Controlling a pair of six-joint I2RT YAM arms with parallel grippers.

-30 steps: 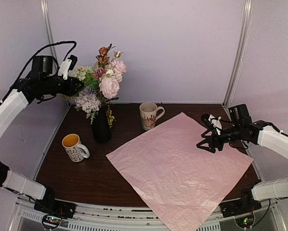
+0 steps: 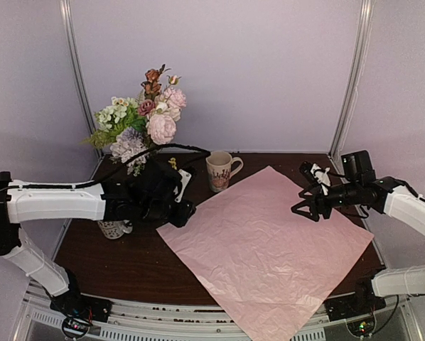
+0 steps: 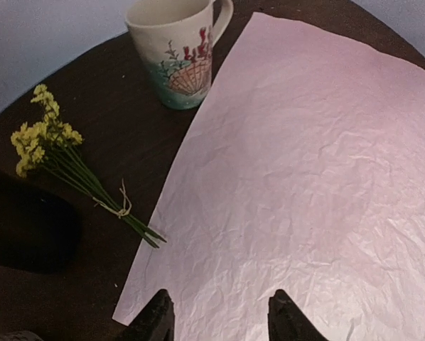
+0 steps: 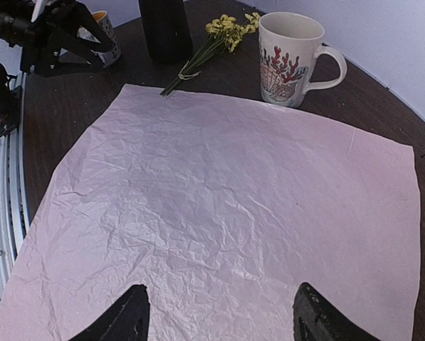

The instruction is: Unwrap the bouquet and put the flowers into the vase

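A bundle of yellow flowers (image 3: 88,181), tied with string, lies on the dark table with its stem ends over the pink paper's edge. The black vase (image 4: 166,32) stands upright just left of the bundle; pink, white and orange flowers (image 2: 152,114) rise out of it in the top view. My left arm hides the vase body and most of the yellow bundle there. Above the paper's left corner, my left gripper is open and empty, the bundle lying ahead and left of its fingers. My right gripper stands open and empty over the paper's right side.
A white mug with a coral pattern (image 4: 287,60) stands at the back, close to the bundle's blossoms. Another mug (image 2: 114,229) is partly covered by the left arm. The pink paper (image 2: 269,241) is bare and flat across the middle.
My left arm has swung right and down, from beside the tall flowers to over the paper's corner. The yellow bundle has stayed right of the vase. The right arm has barely moved.
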